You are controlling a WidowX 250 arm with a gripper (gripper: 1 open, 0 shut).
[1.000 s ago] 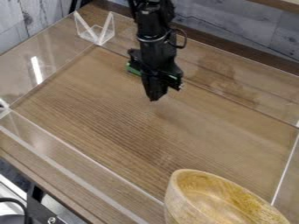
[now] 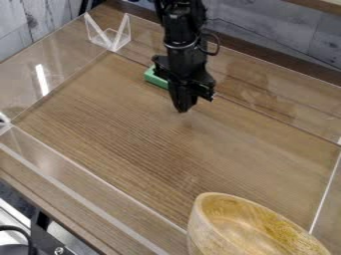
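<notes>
The black robot arm reaches down from the top centre, its gripper [image 2: 182, 95] low over the wooden table at the upper middle. A small green object [image 2: 158, 78] lies just left of the gripper, partly hidden behind it. Whether the gripper is open or shut, or touches the green object, I cannot tell.
A large yellow bowl [image 2: 250, 231] fills the bottom right. A clear plastic holder [image 2: 111, 30] stands at the back left, and another clear piece [image 2: 4, 124] is at the left edge. The middle of the wooden table [image 2: 160, 159] is bare.
The arm and gripper have shifted slightly to the right since a second ago.
</notes>
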